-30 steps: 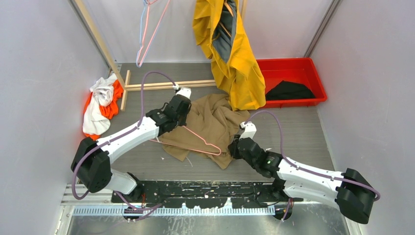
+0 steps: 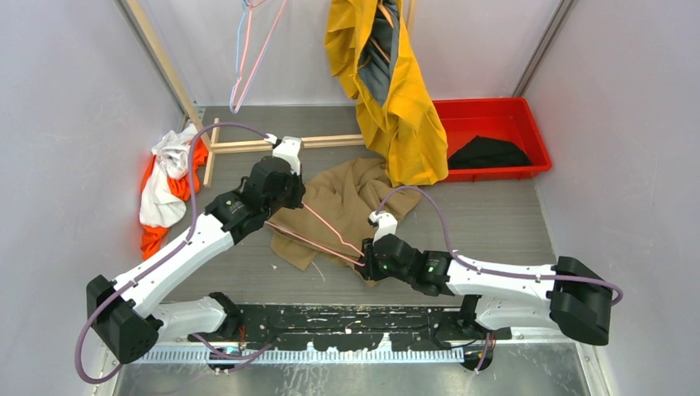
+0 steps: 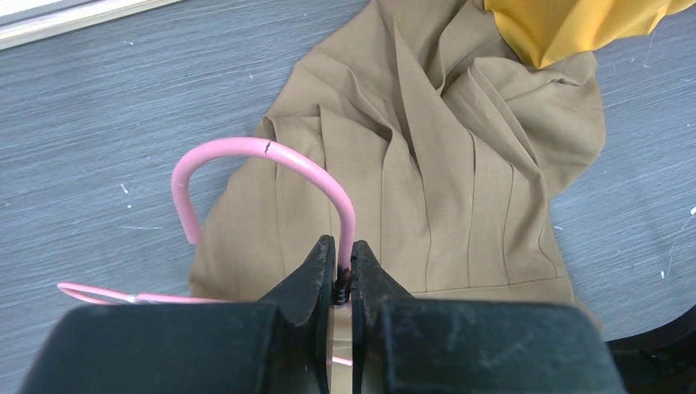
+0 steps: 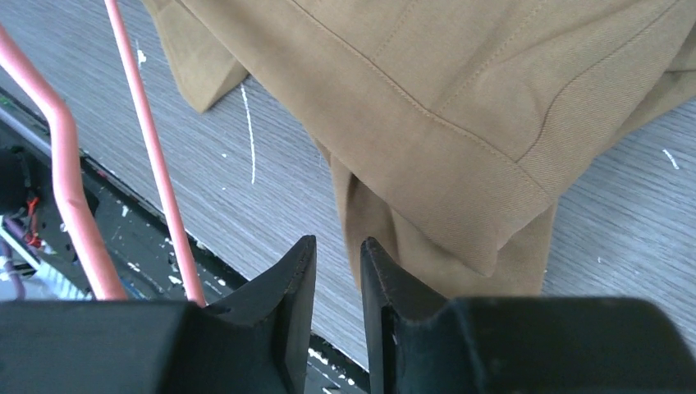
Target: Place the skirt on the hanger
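The khaki skirt (image 2: 334, 194) lies crumpled on the grey floor in the middle. A pink wire hanger (image 2: 330, 227) slants over it; in the left wrist view its hook (image 3: 222, 148) arches up from my left gripper, which is shut on it. My right gripper is low over the skirt's front edge, its fingertips somewhat apart with only floor and cloth seen beyond them. Two pink wire lengths pass left of it in the right wrist view.
A yellow coat (image 2: 400, 132) hangs at the back, beside a red bin (image 2: 495, 117) with dark cloth. Spare hangers (image 2: 248, 58) hang above a wooden rack (image 2: 256, 144). White and orange clothes (image 2: 165, 198) lie at the left wall.
My left arm has moved up and leftward with the hanger in its gripper. My right gripper has shifted left, closer to the hanger's lower end.
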